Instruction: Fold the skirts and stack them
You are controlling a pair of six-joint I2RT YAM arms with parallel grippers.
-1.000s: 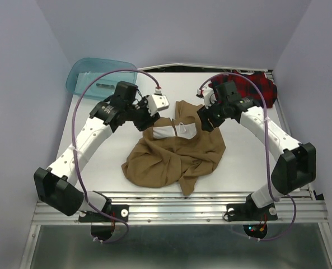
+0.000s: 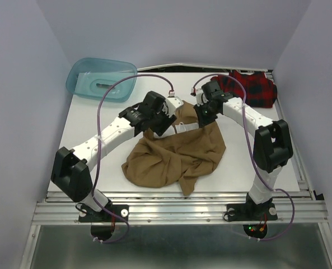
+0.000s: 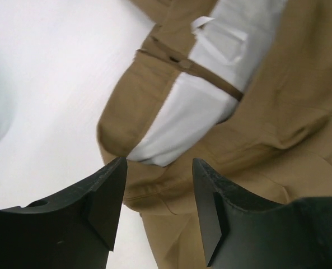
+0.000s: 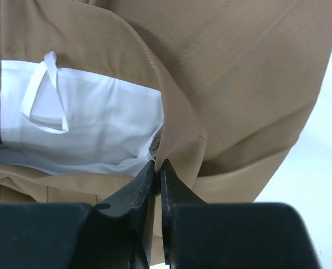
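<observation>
A brown skirt [image 2: 166, 159] lies loosely spread on the white table, its white lining [image 4: 93, 120] showing at the waist. In the left wrist view, my left gripper stands open above the corner of the waistband, with brown cloth [image 3: 135, 101] below and beyond the fingertips. My right gripper has its fingers close together on a raised fold of the brown waist edge, at the right end of the lining. A red and black plaid skirt [image 2: 255, 92] lies at the back right of the table.
A teal plastic bin [image 2: 79, 78] stands at the back left with a small dark item [image 2: 103, 86] in it. Bare white table [image 2: 255, 151] shows to the right of the brown skirt, and more to its left.
My left gripper has moved right and towards the front, down to the waistband's left end. The right gripper moved down, left and towards the back, and its fingers now meet on the cloth.
</observation>
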